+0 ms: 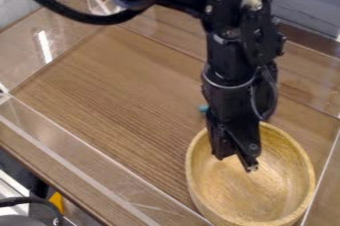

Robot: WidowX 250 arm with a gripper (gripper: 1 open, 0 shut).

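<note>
My black gripper points down over the back-left part of a yellow bowl at the lower right. It looks shut, with nothing visible between its fingers. A small teal object behind the gripper, near the bowl's back rim, is mostly hidden.
The wooden tabletop is clear to the left and middle. Clear plastic edging runs along its left and front sides, with a pale wall at the back. Cables and other items lie off the table at the lower left.
</note>
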